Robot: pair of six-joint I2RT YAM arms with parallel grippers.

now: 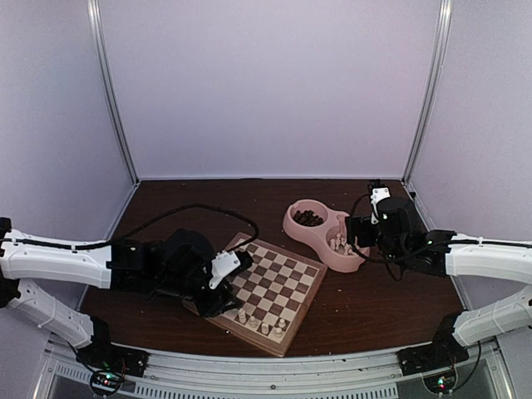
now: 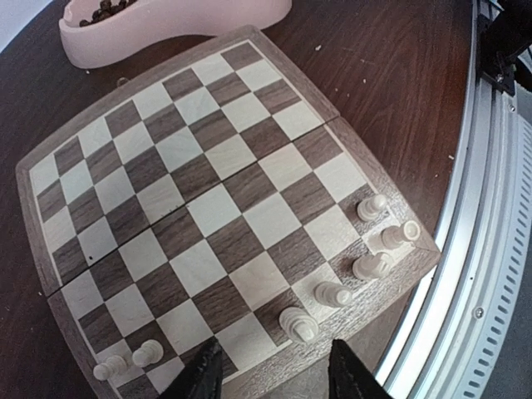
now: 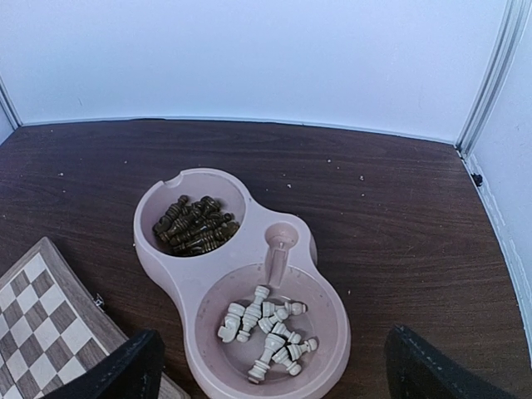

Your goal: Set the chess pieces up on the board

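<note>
The wooden chessboard (image 2: 249,283) carries several white pieces along its near edge. Among them, a taller white piece (image 2: 298,324) stands upright in the left wrist view, with a row of pieces (image 2: 374,264) to its right and two more (image 2: 147,353) at the left corner. My left gripper is open above that edge, apart from the pieces and holding nothing. Open as well, my right gripper hangs by the pink container (image 3: 258,216). White pieces (image 3: 270,328) lie jumbled in its near bowl, dark pieces (image 3: 197,224) in its far bowl.
Beyond the board's near edge runs a metal rail (image 2: 449,274). Bare dark table (image 3: 407,249) extends right of the container and behind it. Pale walls enclose the back and sides.
</note>
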